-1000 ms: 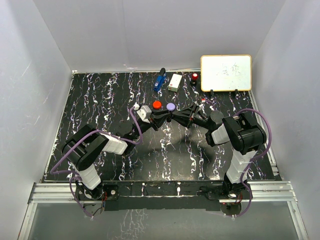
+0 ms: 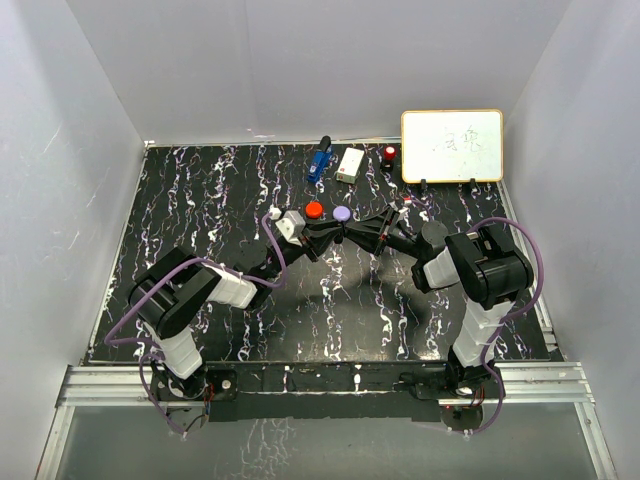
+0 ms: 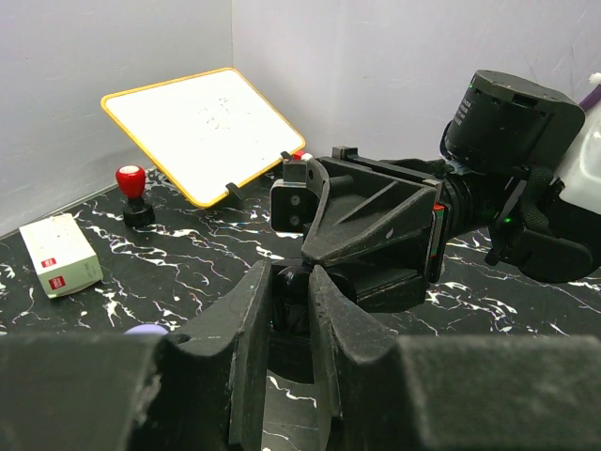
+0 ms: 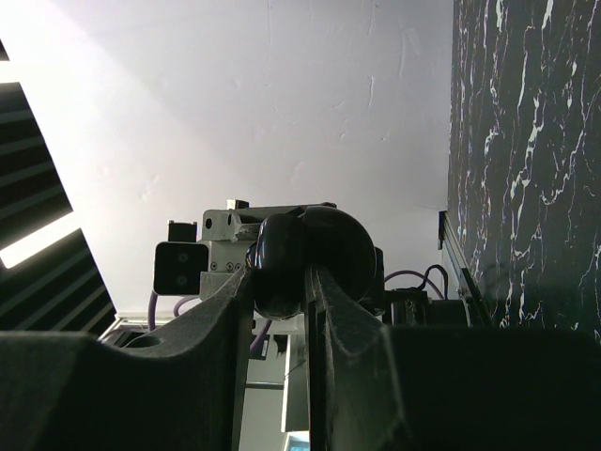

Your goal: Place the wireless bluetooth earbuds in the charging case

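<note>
Both grippers meet above the middle of the table. In the left wrist view my left gripper is shut on a small dark glossy piece (image 3: 295,287), seemingly an earbud, close against the dark object held by my right gripper. In the right wrist view my right gripper is shut on a glossy black rounded object (image 4: 329,244), seemingly the charging case. Whether the earbud sits inside the case or only touches it cannot be told, as fingers and objects overlap.
Along the back stand a blue tool (image 2: 320,162), a white box (image 2: 350,165), a red-topped piece (image 2: 389,155) and a whiteboard (image 2: 451,145). Red (image 2: 314,209) and lilac (image 2: 341,213) round items lie just behind the grippers. The left and front table areas are clear.
My left arm has shifted very slightly to the right since one second ago. The right arm looks unchanged.
</note>
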